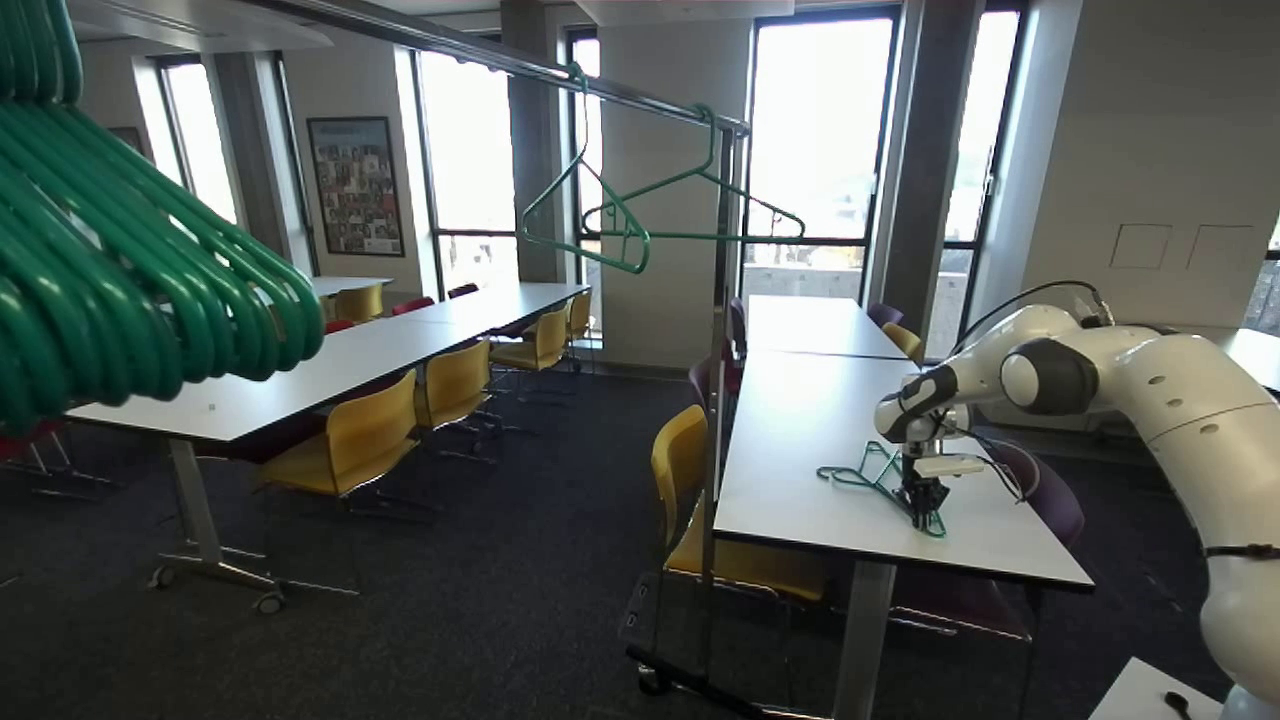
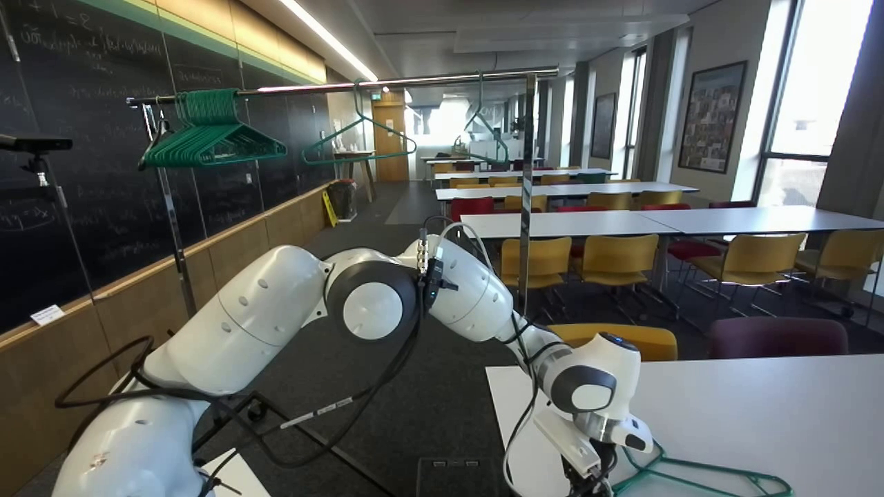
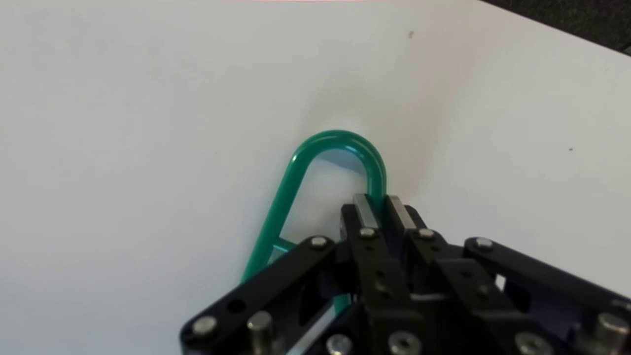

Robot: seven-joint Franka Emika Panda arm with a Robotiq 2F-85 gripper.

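Note:
A green plastic hanger (image 1: 848,476) lies on the white table (image 1: 801,420) in the first exterior view. My gripper (image 1: 924,526) points down at its near end. The wrist view shows the rounded end of the hanger (image 3: 337,139), and my gripper is shut on one side of that loop, with the green bar between the metal fingertips. The other side of the loop runs free to the left. In the second exterior view the far part of the hanger (image 2: 721,471) stretches over the table, while the fingertips are cut off by the lower edge.
Two green hangers (image 2: 358,141), hang apart on the metal rail (image 2: 315,88). Several more hangers (image 2: 214,137) are bunched at its near end. The rack's upright post (image 1: 723,276) stands left of the table. A yellow chair (image 1: 680,450) is beside the post.

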